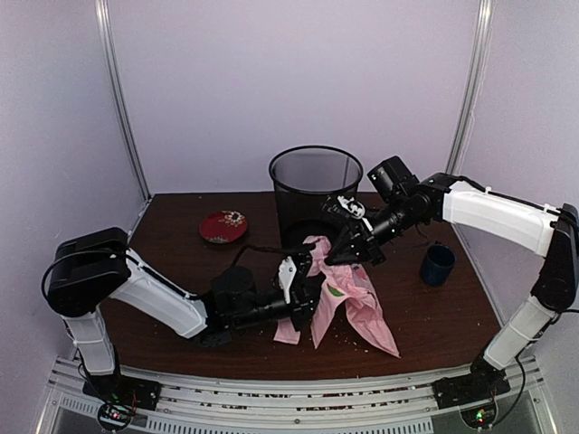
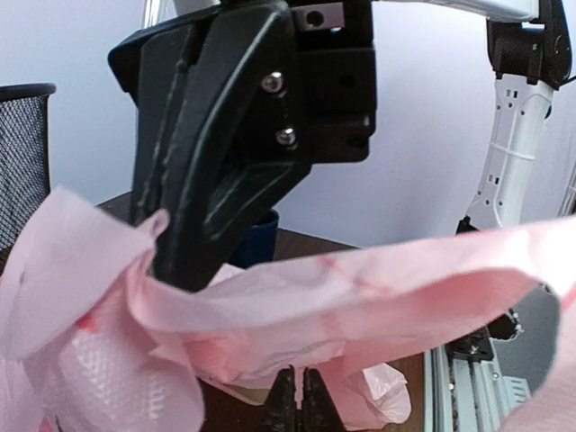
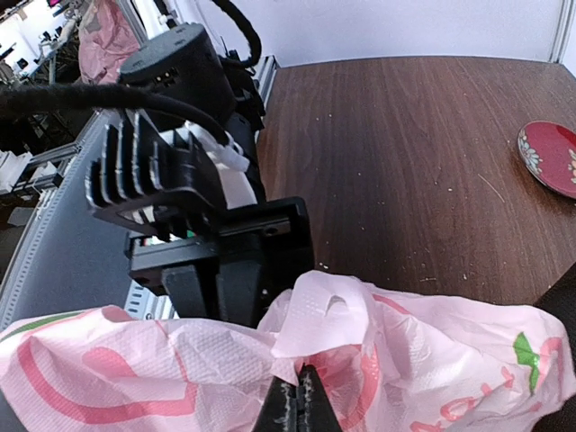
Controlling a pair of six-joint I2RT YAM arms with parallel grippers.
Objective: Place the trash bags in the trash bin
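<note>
The pink trash bag [image 1: 348, 298], with red print and a green mark, hangs in folds in front of the black mesh trash bin [image 1: 291, 210]. My right gripper [image 1: 336, 259] is raised in front of the bin, shut on the pink bag; in the right wrist view the film gathers at its fingertips [image 3: 309, 382]. Close by on the left is my left gripper [image 1: 315, 282]. It is shut, its fingertips [image 2: 286, 387] low in the left wrist view, against pink film, with no hold on it showing. The bag's lower edges fall toward the table.
A red flowered plate [image 1: 223, 227] lies left of the bin. To the right stands a dark blue cup [image 1: 438, 264]. Small crumbs dot the table near its front edge. The two grippers are very close together.
</note>
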